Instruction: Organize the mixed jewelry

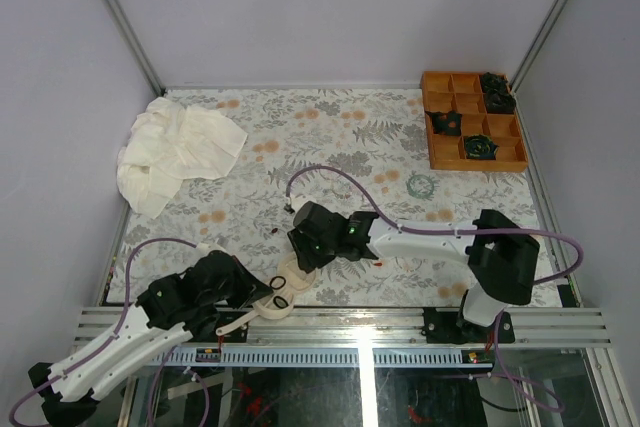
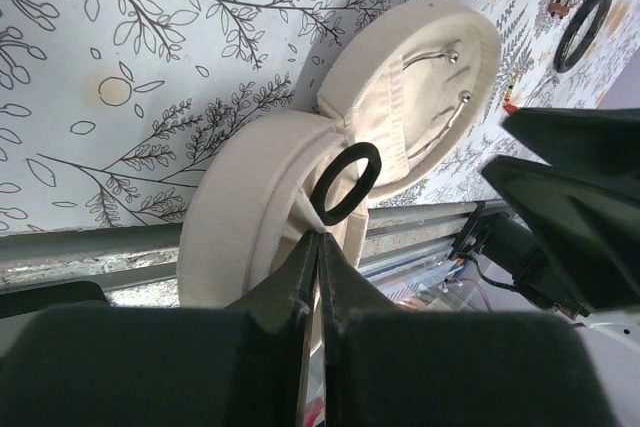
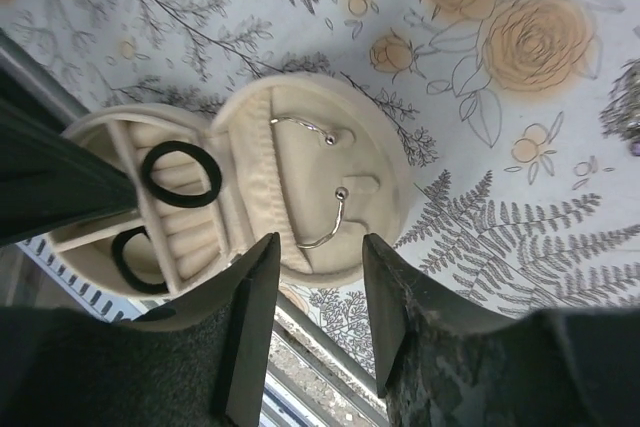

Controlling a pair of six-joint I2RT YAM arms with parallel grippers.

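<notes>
A cream round jewelry case (image 1: 272, 313) lies open at the table's front edge. Two black rings show inside; one (image 3: 212, 169) sits upright in the padded rolls, the other (image 3: 122, 259) lies in a side compartment. The case's lid (image 3: 365, 142) holds two curved silver pieces, the upper (image 3: 300, 124) and the lower (image 3: 338, 217). My left gripper is shut at the case, its tips just below a black ring; nothing shows between them. Over the lid, my right gripper stands open, its tips around the lower silver piece's end in view, with nothing held.
A wooden compartment tray (image 1: 445, 160) with several dark items stands at the back right. Crumpled white cloth (image 1: 175, 152) covers the left side. A pale green bracelet (image 1: 421, 195) lies near the tray. Another black ring (image 2: 602, 9) lies loose on the table. The back middle is clear.
</notes>
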